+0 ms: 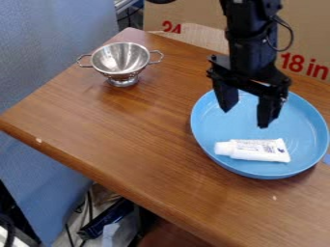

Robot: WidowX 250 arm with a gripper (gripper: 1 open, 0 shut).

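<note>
My black gripper (245, 108) hangs over the upper part of a blue plate (211, 130) on the right of the wooden table, its two fingers apart with nothing seen between them. A white tube (254, 150) with printing lies on the lower part of the plate, below my fingers and clear of them.
A steel colander (122, 61) stands at the back left of the table (110, 135). Cardboard (180, 19) with printed red numbers is behind the table. The left and middle of the tabletop are otherwise clear. Cables and loose items lie below its left edge.
</note>
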